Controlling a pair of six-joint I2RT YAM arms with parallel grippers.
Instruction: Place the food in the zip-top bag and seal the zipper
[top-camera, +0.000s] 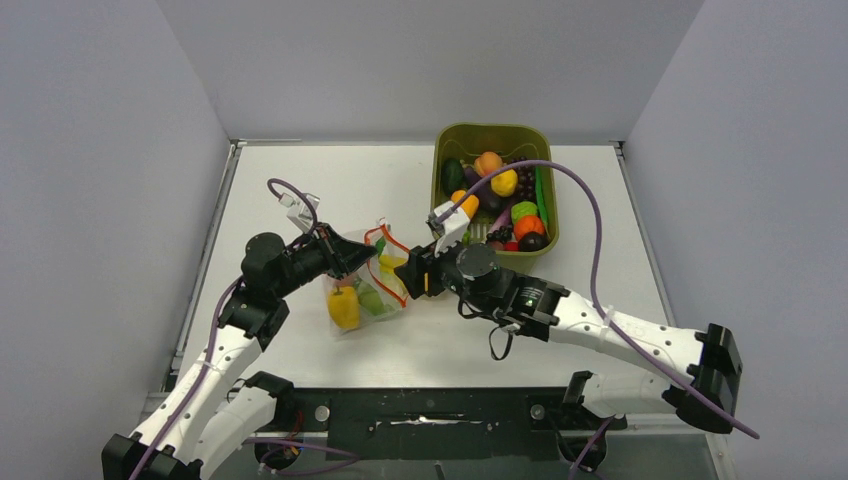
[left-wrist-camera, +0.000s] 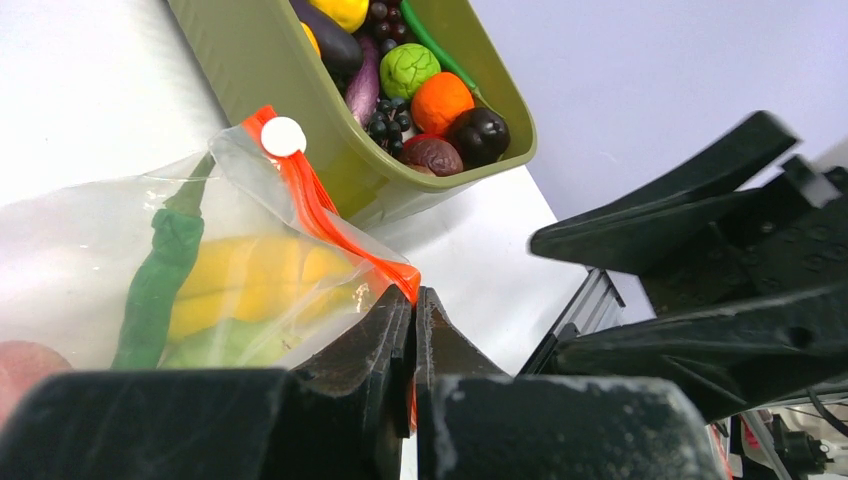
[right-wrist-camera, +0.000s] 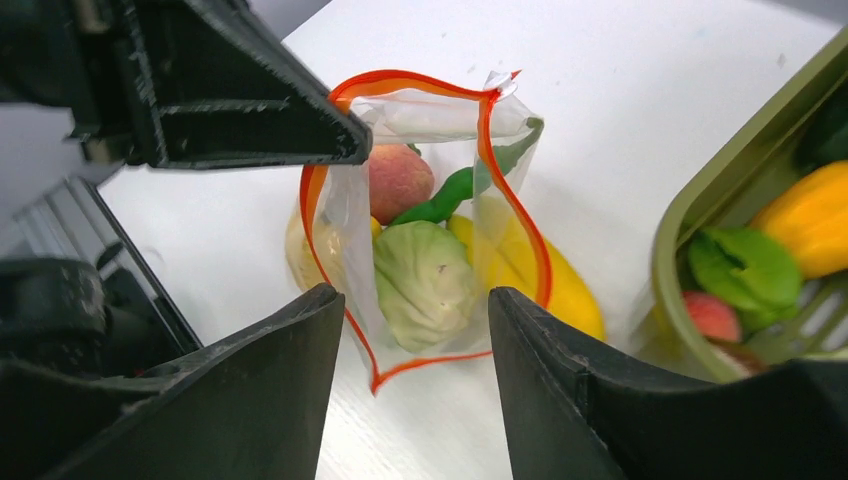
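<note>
A clear zip top bag (top-camera: 377, 315) with an orange-edged mouth lies on the table in front of my left arm. Through the plastic show a yellow pepper (top-camera: 344, 308), a green cabbage-like vegetable (right-wrist-camera: 425, 280), a peach (right-wrist-camera: 397, 182) and a green chili (left-wrist-camera: 160, 275). My left gripper is shut on the orange zipper edge (left-wrist-camera: 340, 235) of the bag. The mouth gapes in the right wrist view. Facing it, my right gripper is open, its fingers apart and nothing gripped between them.
A green bin (top-camera: 446, 140) full of toy fruit and vegetables stands behind and to the right of the bag. A white slider (left-wrist-camera: 284, 136) sits at the zipper's far end. The table to the right of the bin is clear.
</note>
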